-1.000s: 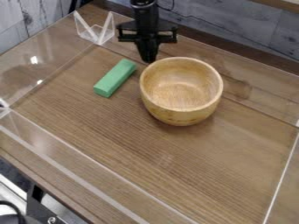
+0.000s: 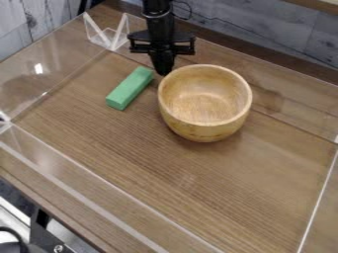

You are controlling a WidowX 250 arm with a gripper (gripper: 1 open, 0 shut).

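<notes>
My black gripper [image 2: 164, 61] reaches down from the arm at the top centre, its tip low beside the upper left rim of a large tan wooden bowl [image 2: 205, 104]. Whether anything is between its fingers is too small to tell; it appears shut. A green block [image 2: 129, 87] lies on the wooden table just left of the bowl, apart from the gripper.
A clear or white wire-like object [image 2: 107, 32] stands behind on the left. The table [image 2: 185, 198] is bare in the front and on the right. A dark wall runs along the back.
The arm and gripper have shifted very slightly at the top. The bowl and the green block have not moved.
</notes>
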